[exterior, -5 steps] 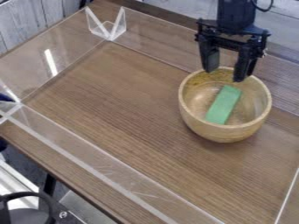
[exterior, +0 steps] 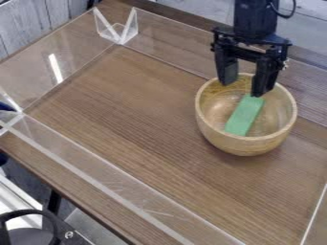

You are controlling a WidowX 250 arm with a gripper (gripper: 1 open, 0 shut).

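A black gripper [exterior: 246,71] hangs open over the back of a round light wooden bowl [exterior: 220,136], its two fingers apart. In the bowl lies a green oblong object [exterior: 244,116], slanted, below the fingers.
The wooden tabletop [exterior: 115,115] is mostly clear to the left and front of the bowl. A white angular wire-like or clear shape [exterior: 115,29] sits at the back left. Dark cables or parts [exterior: 32,230] lie off the table at the lower left.
The gripper has shifted slightly, a little to the left. The bowl and the green object look unmoved.
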